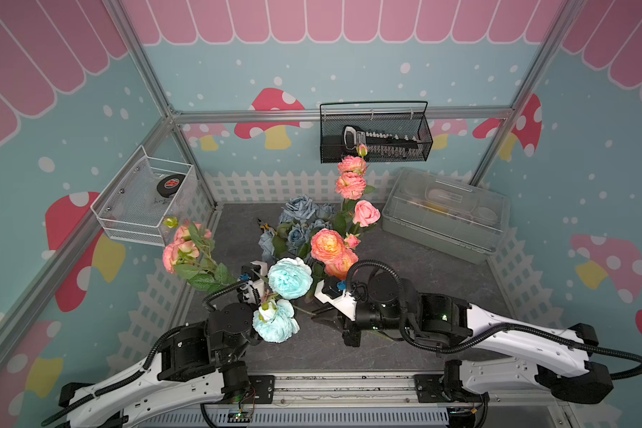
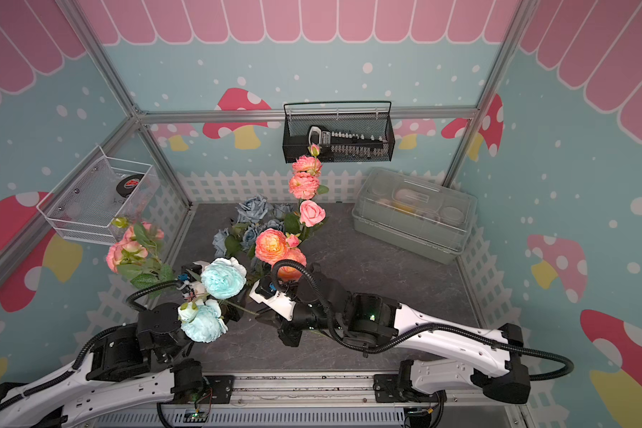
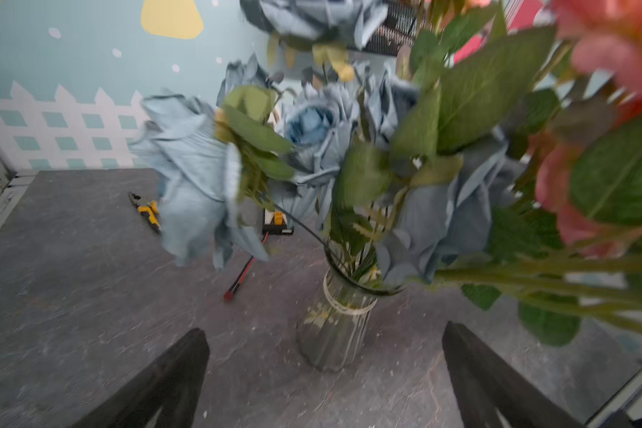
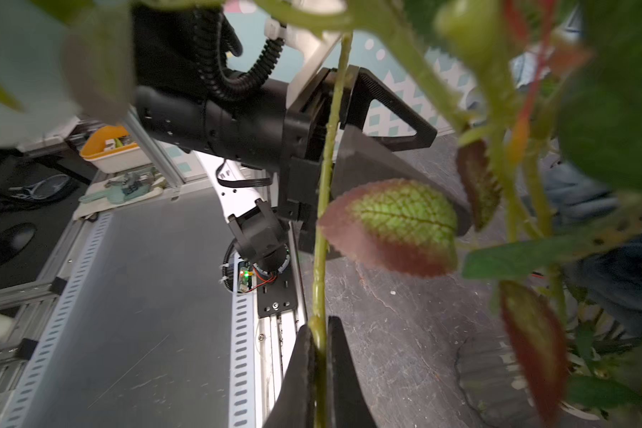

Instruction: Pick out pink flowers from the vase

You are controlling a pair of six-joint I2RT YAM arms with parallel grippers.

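Note:
In the left wrist view the glass vase point(image 3: 335, 328) holds blue roses point(image 3: 192, 178) and leaves, between and beyond the open fingers of my left gripper. My right gripper is shut on a thin green stem. Pink flowers point(image 1: 366, 212) stand high at centre right beside orange-pink blooms point(image 1: 326, 244). A pink cluster point(image 1: 180, 255) leans far out to the left, above the left arm. Two pale-blue blooms point(image 1: 289, 277) hang over the middle front; which stems belong to which blooms I cannot tell.
A lidded clear box point(image 1: 442, 214) stands at the back right. A black mesh basket point(image 1: 374, 142) and a white wire basket point(image 1: 132, 214) hang on the walls. Pliers point(image 3: 146, 210) lie behind the vase. Pliers and a red-handled tool lie on the table left of the vase.

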